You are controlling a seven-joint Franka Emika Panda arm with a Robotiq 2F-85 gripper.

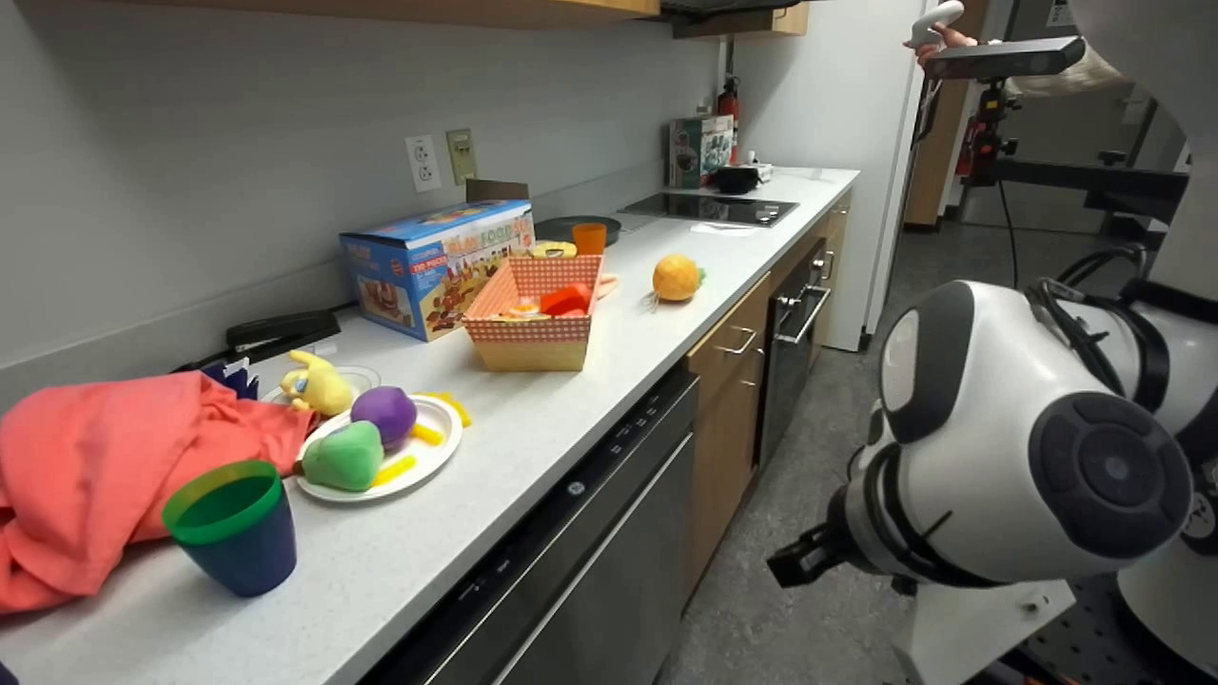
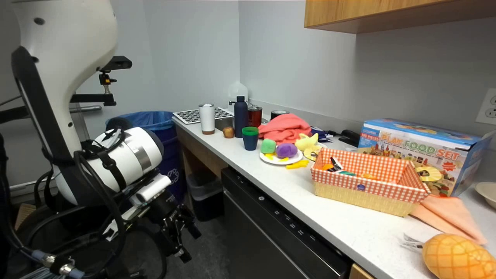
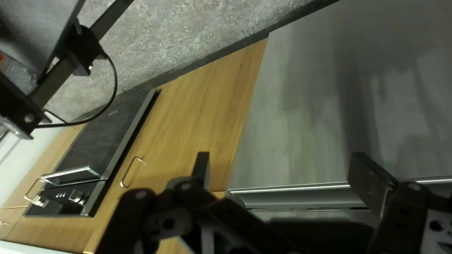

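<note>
My gripper stands open in the wrist view, its two fingers wide apart with the dishwasher front and a wooden cabinet behind them. In exterior view 1 the gripper hangs over the floor, below counter height and away from the cabinets. Exterior view 2 shows the gripper low at the left, its fingers spread. On the counter, a white plate carries a green pear, a purple toy and yellow pieces. A checkered basket holds a red item among other toys.
A blue cup with green rim and a red cloth lie near the plate. An orange toy fruit sits beyond the basket, and a play food box stands behind it. The dishwasher bounds the floor space.
</note>
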